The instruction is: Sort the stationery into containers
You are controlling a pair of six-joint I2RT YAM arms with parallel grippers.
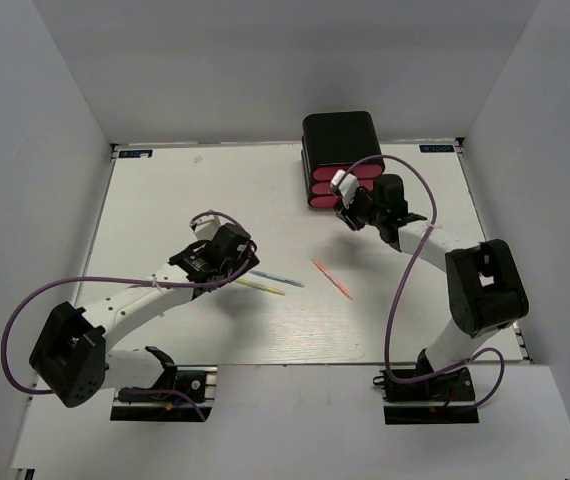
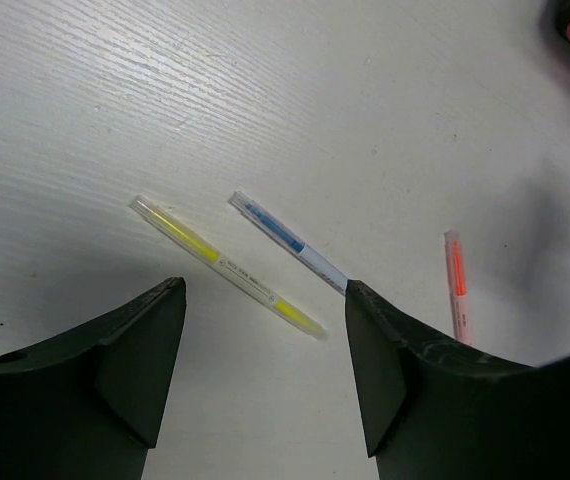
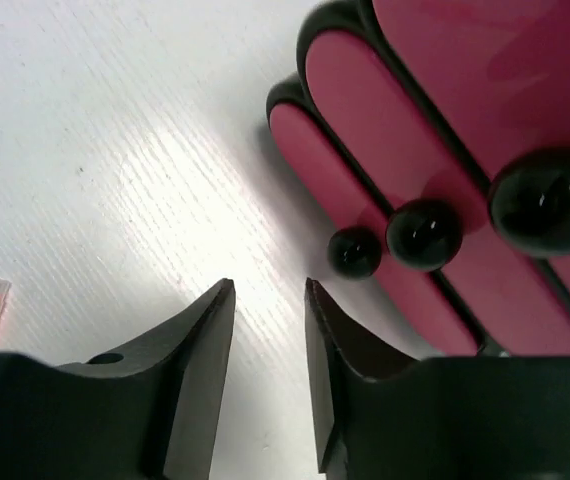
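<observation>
Three pens lie loose on the table: a yellow one (image 2: pixel 227 264), a blue one (image 2: pixel 290 241) and a red one (image 1: pixel 332 279). Over the yellow and blue pens hovers my left gripper, open and empty. A black cabinet (image 1: pixel 341 140) with pink-fronted drawers (image 3: pixel 395 140) stands at the back, its drawers looking shut. My right gripper is just in front of the drawer knobs, fingers part open with nothing between them. The lowest small knob (image 3: pixel 354 252) sits beyond its fingertips, apart from them.
The table (image 1: pixel 165 200) is bare at the back left and along its front. Purple cables (image 1: pixel 397 300) arch beside both arms. Grey walls (image 1: pixel 25 140) close in the sides.
</observation>
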